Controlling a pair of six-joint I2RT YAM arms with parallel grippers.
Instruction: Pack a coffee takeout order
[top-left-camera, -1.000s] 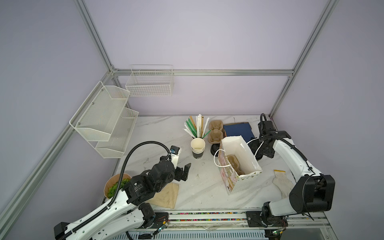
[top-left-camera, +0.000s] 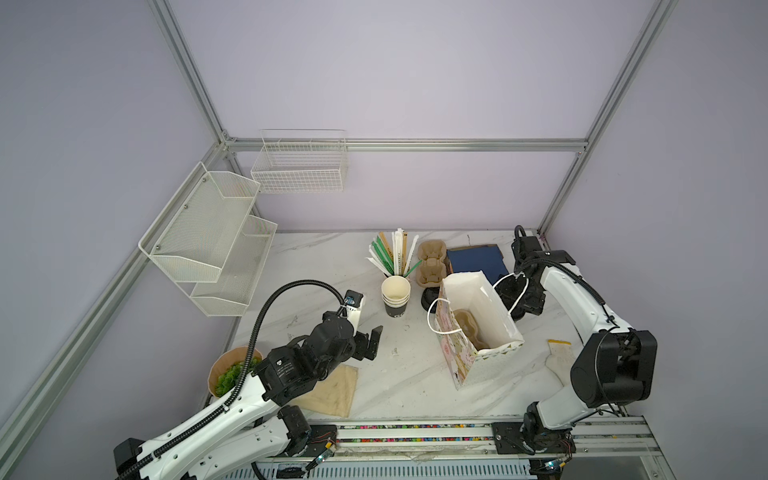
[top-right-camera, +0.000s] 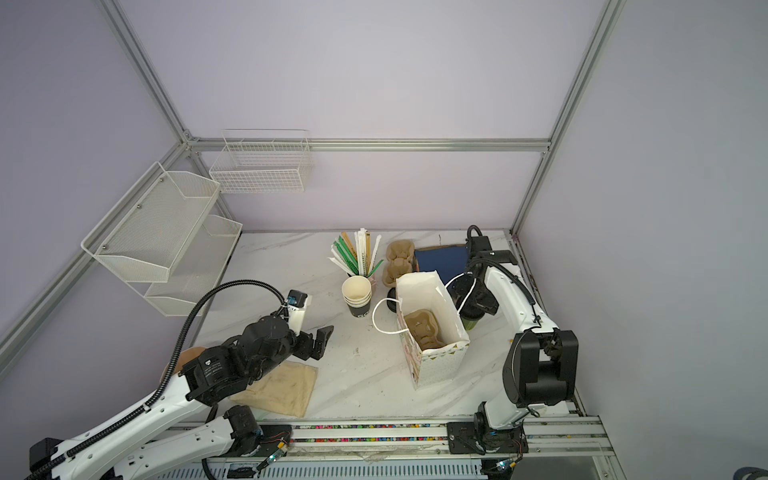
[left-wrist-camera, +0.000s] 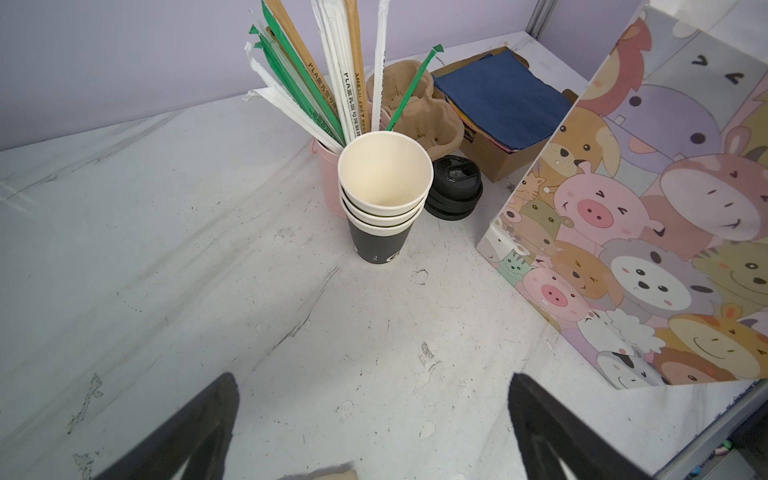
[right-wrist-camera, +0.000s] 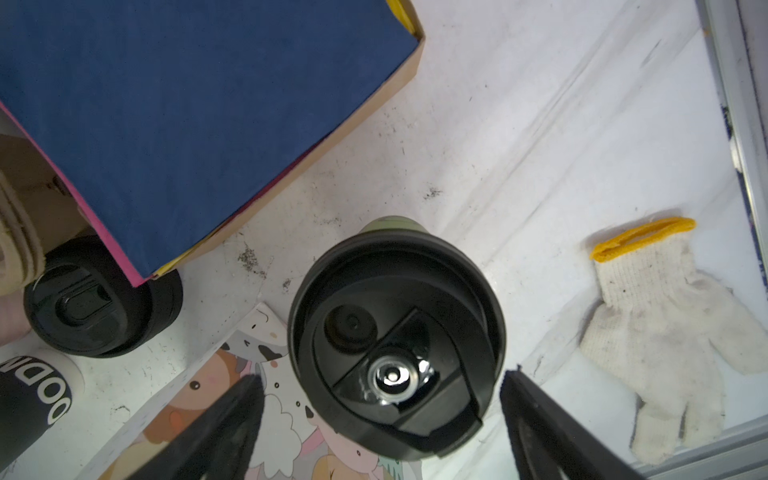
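Note:
Inside the right wrist view, a tumbler with a black lid (right-wrist-camera: 384, 344) and a greenish body stands between the parted fingers of my right gripper; a gap shows on either side of it. My left gripper hangs open over bare table, nothing between its fingers. A patterned paper bag (top-left-camera: 456, 352) with white handles stands upright, a brown pulp cup holder (top-right-camera: 422, 329) down inside it. Stacked paper cups (left-wrist-camera: 384, 172) and black lids (left-wrist-camera: 455, 188) sit left of the bag, with wrapped straws (left-wrist-camera: 340, 76) in a pink cup behind.
Blue napkins (right-wrist-camera: 200, 104) lie in a carton at the back, beside another pulp holder (top-left-camera: 432, 260). A white glove (right-wrist-camera: 672, 320) lies on the right. A tan cloth (top-left-camera: 332, 392) and a bowl of greens (top-left-camera: 232, 372) are near the left arm. The table's back left is clear.
My right arm has shifted a little to the left, its elbow higher and its gripper close behind the bag. The left arm has barely moved, and the bag stays put.

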